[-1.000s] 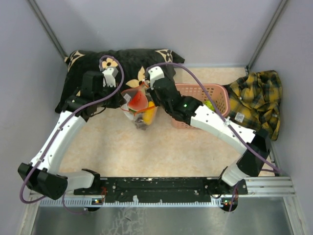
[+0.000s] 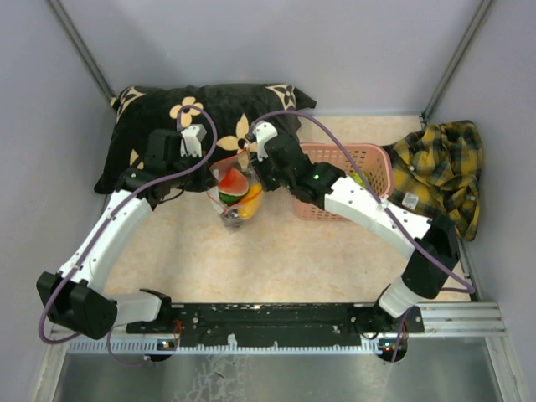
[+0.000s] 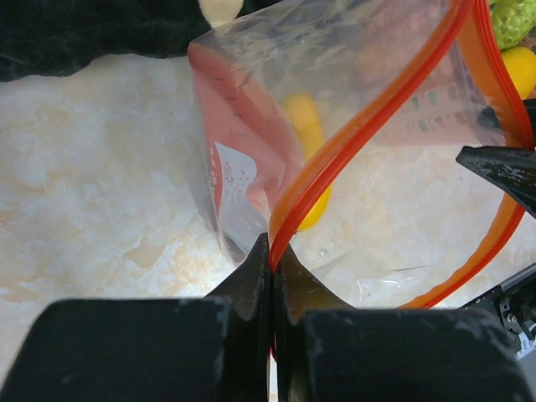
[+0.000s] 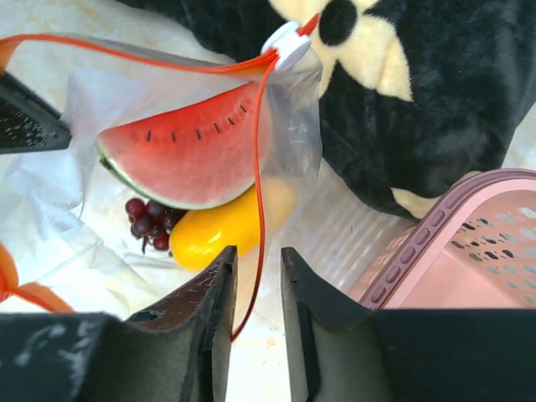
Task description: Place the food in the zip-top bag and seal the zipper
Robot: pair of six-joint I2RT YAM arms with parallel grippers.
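The clear zip top bag (image 3: 239, 138) with its red-orange zip edge stands mouth-open between my two grippers. In the left wrist view my left gripper is shut on that edge. My right gripper is open in the right wrist view; the opposite zip edge passes between its parted fingers. Inside the bag lie a watermelon slice (image 4: 188, 151), dark red grapes (image 4: 152, 224) and a yellow oblong food (image 4: 219, 228). A white zip slider (image 4: 286, 45) sits at one corner of the mouth.
To the right stands a pink basket (image 2: 321, 209) with green food (image 2: 358, 179) in it. A black floral cushion (image 2: 230, 100) lies behind the bag, and a plaid cloth (image 2: 437, 172) at the far right. Bare table (image 2: 243, 272) extends in front.
My left gripper has since moved right and slightly down, and the bag mouth gapes wider. The right arm has barely moved.
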